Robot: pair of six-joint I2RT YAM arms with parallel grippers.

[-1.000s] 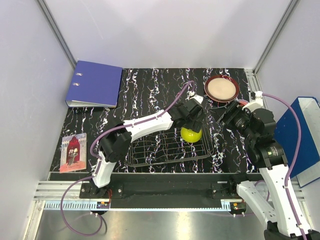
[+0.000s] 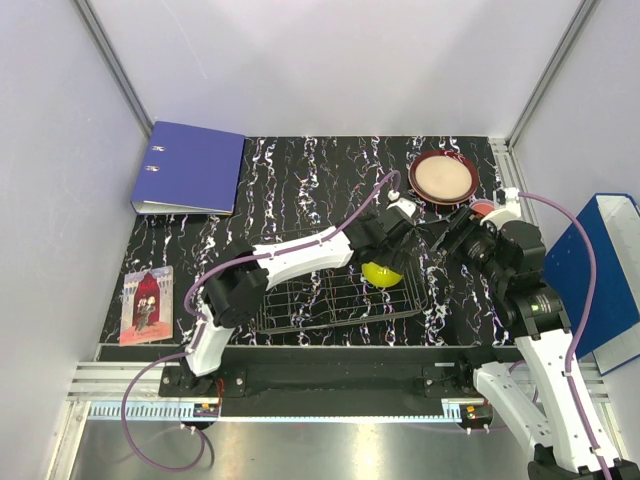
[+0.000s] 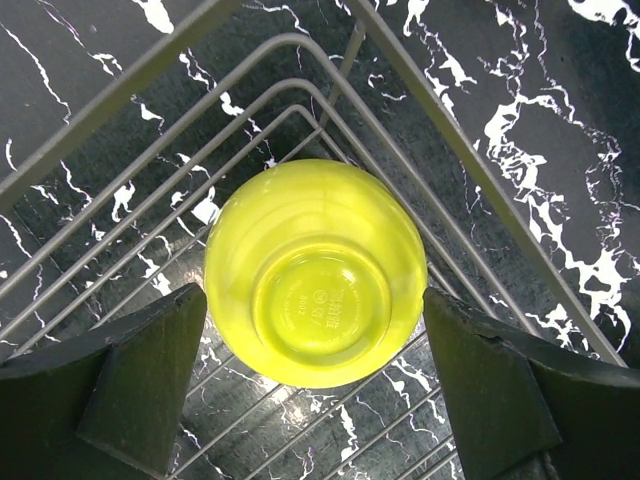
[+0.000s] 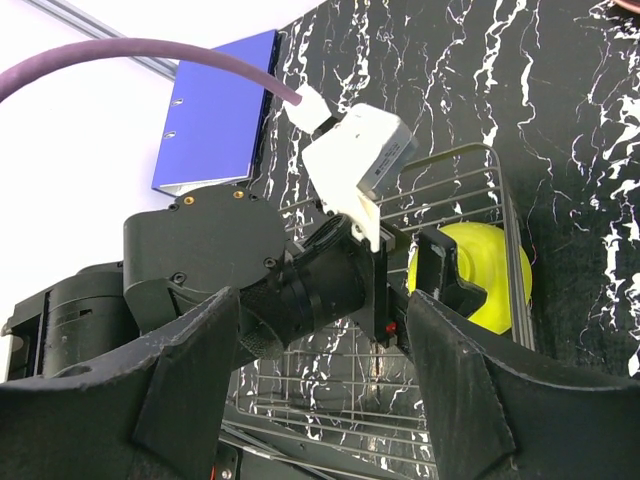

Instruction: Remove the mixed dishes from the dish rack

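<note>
A yellow-green bowl [image 3: 315,275] lies upside down in a corner of the wire dish rack [image 2: 340,322], its base facing up. My left gripper is open above it, one finger to either side of the bowl in the left wrist view; whether they touch its wall I cannot tell. In the top view the left gripper partly covers the bowl [image 2: 382,275]. My right gripper stands open and empty to the right of the rack. The left arm's gripper and the bowl [image 4: 485,275] show beyond its fingers.
Stacked plates [image 2: 443,178] with a brown rim stand at the back right, a small reddish dish [image 2: 483,207] beside them, partly hidden by the right arm. A blue binder [image 2: 190,168] and a booklet [image 2: 147,305] lie at the left. The back middle is clear.
My left gripper has shifted slightly to the right over the bowl and covers more of it. The right arm has moved only a little. The bowl stays in the rack.
</note>
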